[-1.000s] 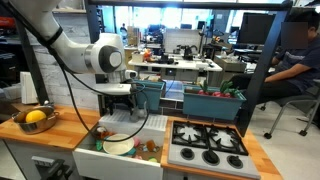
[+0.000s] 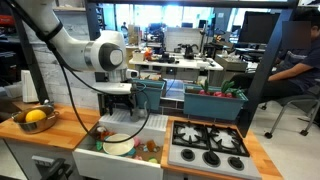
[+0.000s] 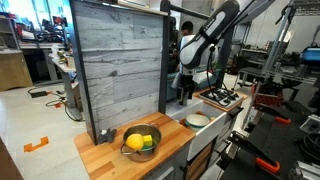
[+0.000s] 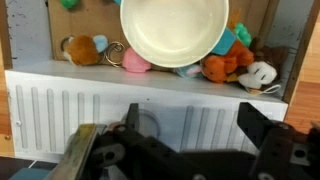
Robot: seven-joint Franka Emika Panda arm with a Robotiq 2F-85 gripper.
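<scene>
My gripper stands open in the wrist view, its dark fingers wide apart with nothing held between them. In exterior view 1 the gripper (image 2: 120, 105) points downward over the back of an open drawer (image 2: 98, 157). A round cream plate (image 4: 174, 28) lies in that drawer, beyond the fingers in the wrist view. Around it are small toys, among them an orange one (image 4: 214, 68) and a brown and blue one (image 4: 82, 48). Below the fingers is a white ribbed surface (image 4: 60, 110); a round grey shape (image 4: 148, 124) shows there, and what it is I cannot tell.
A stove top (image 2: 208, 148) sits to the right of the drawer. On the left counter stands a metal bowl (image 2: 36, 120) with yellow and orange items. A teal bin (image 2: 213, 105) of red and green items is behind the stove. Upright posts and a grey panel (image 3: 125, 75) flank the arm.
</scene>
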